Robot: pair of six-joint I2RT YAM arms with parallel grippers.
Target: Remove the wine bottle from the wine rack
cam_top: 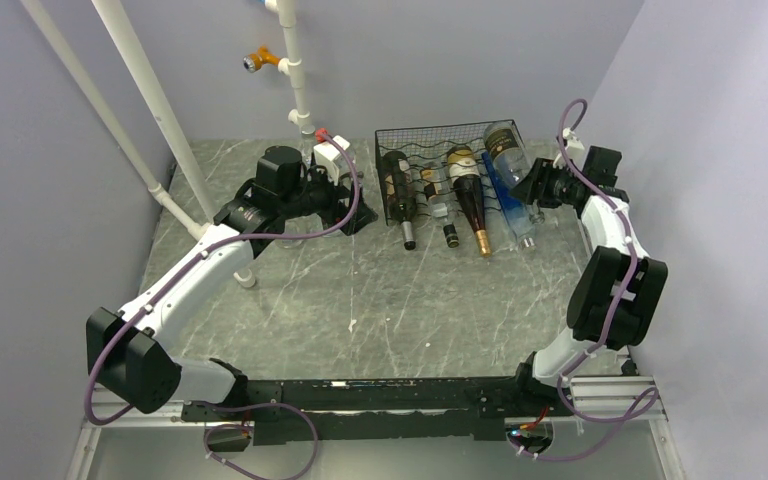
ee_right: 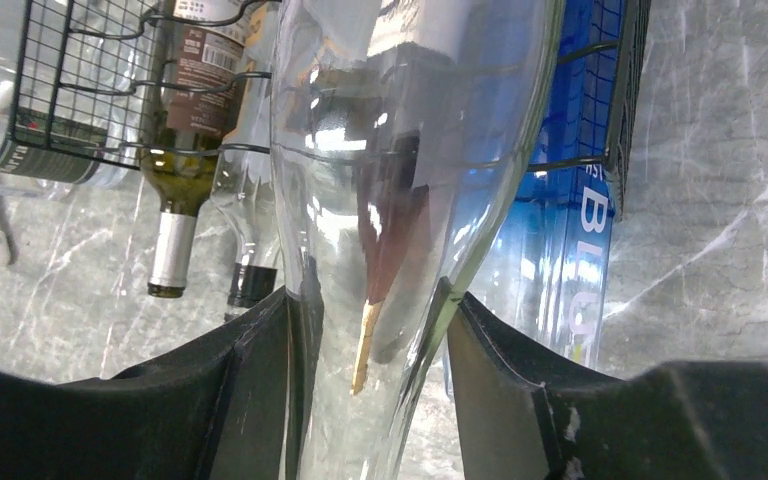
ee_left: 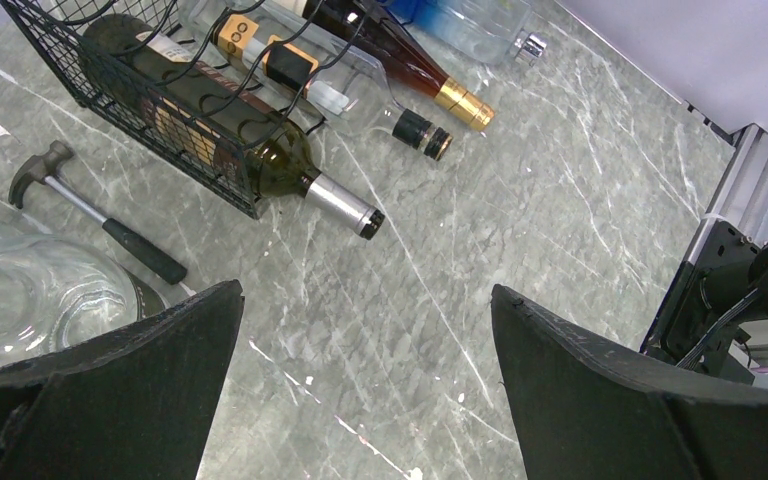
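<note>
The wine rack (cam_top: 435, 131) is a black wire basket at the back, with several bottles lying in it. At its right end lies a large clear bottle (cam_top: 507, 152), neck toward the front right. My right gripper (cam_top: 541, 186) is around its narrowing part. In the right wrist view the fingers (ee_right: 245, 375) come up to both sides of the clear glass (ee_right: 400, 200); whether they press on it cannot be told. My left gripper (cam_top: 352, 212) stands left of the rack, and in the left wrist view its fingers (ee_left: 125, 385) are wide apart with nothing between them.
Beside the clear bottle lies a blue bottle (cam_top: 505, 202), then a gold-necked bottle (cam_top: 468, 195), a smaller clear one (cam_top: 438, 203) and a dark green one (cam_top: 399, 192). A hammer (ee_left: 90, 208) and glassware (ee_left: 45, 300) lie near the left gripper. The front table is clear.
</note>
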